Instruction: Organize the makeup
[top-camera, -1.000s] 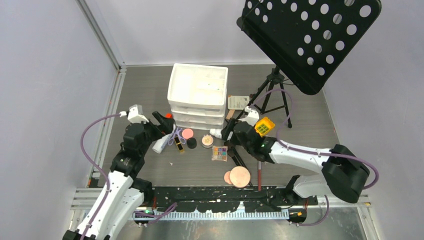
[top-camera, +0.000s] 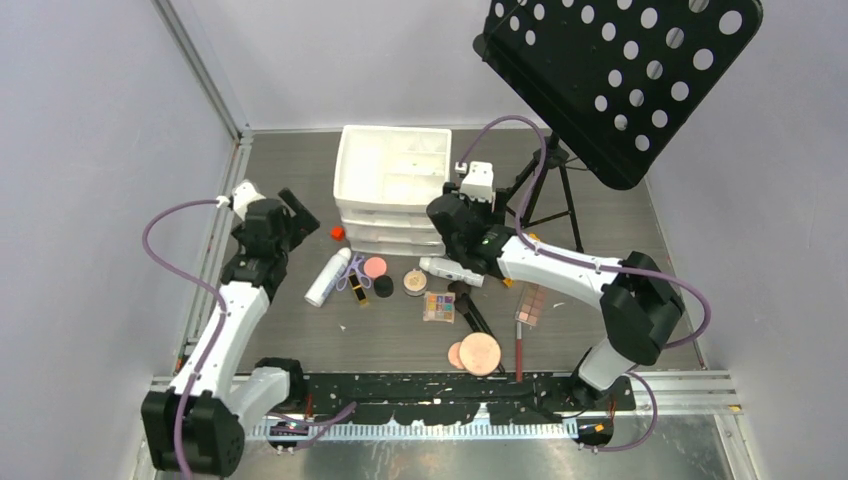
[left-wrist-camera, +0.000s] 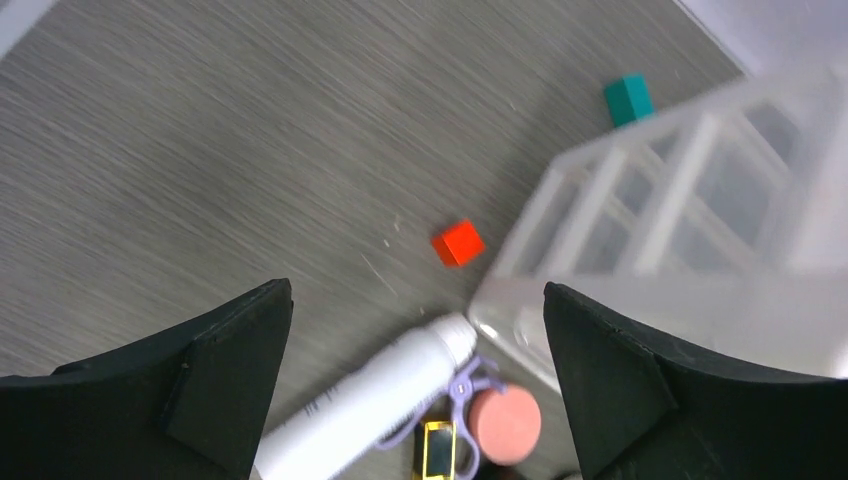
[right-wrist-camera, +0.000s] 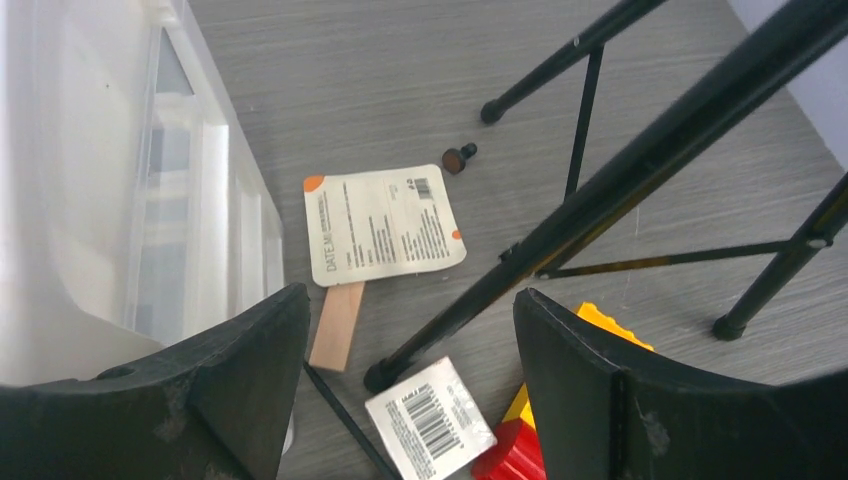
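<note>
A white plastic drawer organizer (top-camera: 392, 175) stands at the back centre. Makeup lies before it: white tubes (top-camera: 328, 276), a pink compact (top-camera: 375, 267), an eyeshadow palette (top-camera: 439, 306), powder discs (top-camera: 480, 354), brushes and pencils. Above the floor left of the organizer, my left gripper is open and empty, over a red cube (left-wrist-camera: 458, 243) and a tube. My right gripper is open at the organizer's right side, beside the stand legs, over a white barcoded box (right-wrist-camera: 430, 420), a yellow item (right-wrist-camera: 610, 322) and a labelled card (right-wrist-camera: 380, 225).
A black perforated music stand (top-camera: 610, 80) leans over the back right, its tripod legs close to my right gripper. The floor at left is otherwise clear. A teal block (left-wrist-camera: 628, 100) lies behind the organizer. Walls bound both sides.
My left gripper has moved toward the back and left. My right arm has moved toward the back, beside the organizer's right side. The organizer appears shifted slightly left.
</note>
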